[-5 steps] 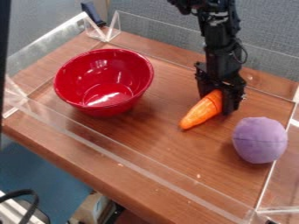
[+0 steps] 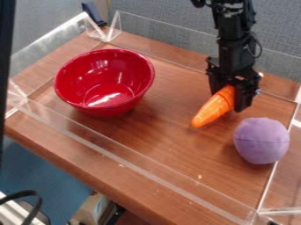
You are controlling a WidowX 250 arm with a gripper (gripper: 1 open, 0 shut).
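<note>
My black gripper (image 2: 231, 90) reaches down from the top onto an orange carrot (image 2: 214, 108), holding it near its upper end. The carrot slants down-left, its tip a little raised toward the near side of the wooden surface. A red bowl (image 2: 105, 82) stands at the left, apart from the carrot. A purple ball (image 2: 261, 141) sits at the right, just below the gripper.
Clear plastic walls border the wooden table (image 2: 141, 167) on its sides. A grey wall runs along the back. The middle and front of the table are clear.
My gripper and the carrot have shifted slightly right, and the carrot has turned steeper, its tip now further right.
</note>
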